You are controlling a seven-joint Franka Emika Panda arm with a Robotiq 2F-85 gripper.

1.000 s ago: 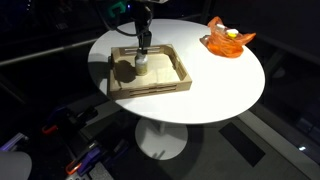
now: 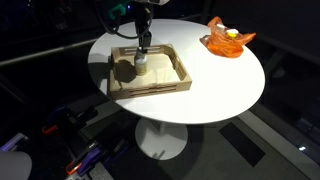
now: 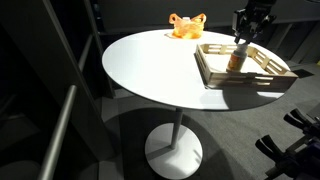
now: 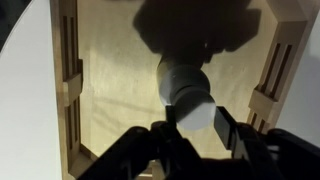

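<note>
A bottle [image 3: 236, 63] with an orange-brown body and a white cap [image 4: 194, 107] stands about upright inside a wooden crate [image 2: 150, 88] on the round white table. My gripper is at the top of the bottle and shut on its cap, one finger on each side. In exterior view 1 the gripper [image 2: 143, 48] comes down from above onto the bottle [image 2: 141, 66]. Whether the bottle's base touches the crate floor cannot be told.
On the far side of the table lies an orange bag [image 2: 227, 40] with something yellow and white in it. The crate's slatted walls [image 4: 67, 85] surround the bottle. Much of the white table top [image 3: 150, 62] is bare.
</note>
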